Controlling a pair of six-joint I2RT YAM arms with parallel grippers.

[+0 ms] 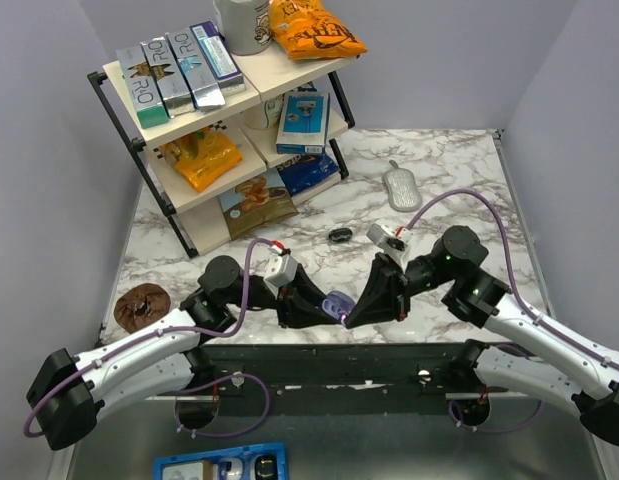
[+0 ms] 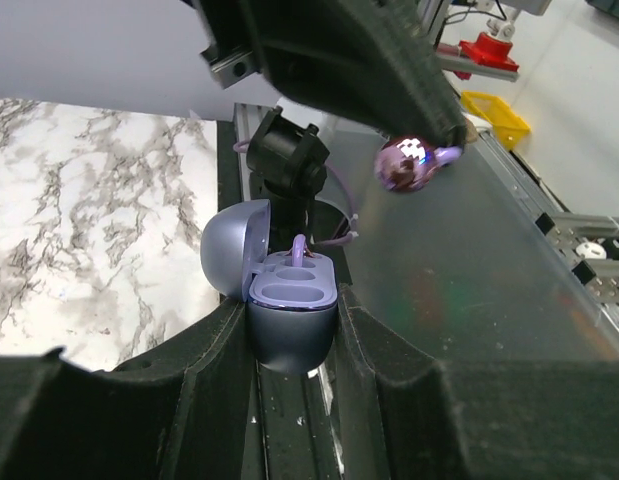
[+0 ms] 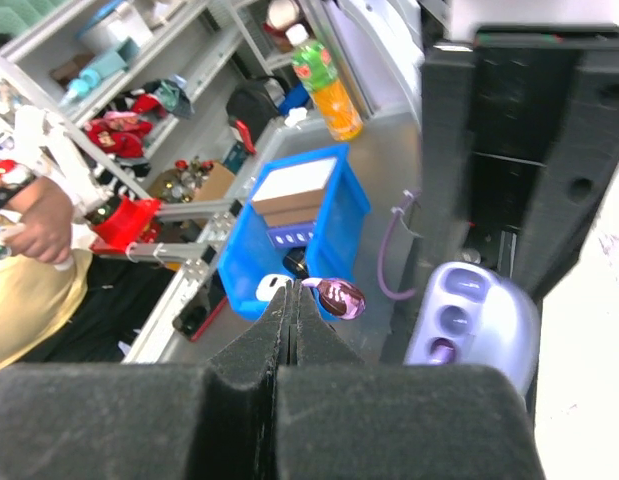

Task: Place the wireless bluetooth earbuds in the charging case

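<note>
The purple charging case (image 2: 292,335) is gripped by its lower body in my left gripper (image 1: 329,314), with its lid (image 2: 234,250) raised. An earbud stem (image 2: 299,248) sticks up from one end of the case; the neighbouring wells look empty. At the tips of my right gripper, which is shut, a shiny purple earbud (image 3: 339,298) is pinched by its thin stem. Seen from the left wrist, that earbud (image 2: 404,165) hangs above and to the right of the case, apart from it. In the top view, the two grippers nearly meet over the table's front edge.
A small black object (image 1: 340,235) and a grey tray-like item (image 1: 401,188) lie on the marble table. Behind stands a shelf (image 1: 204,120) with boxes and snack bags; a brown round item (image 1: 142,308) is at left. A blue bin (image 1: 221,462) sits below the front edge.
</note>
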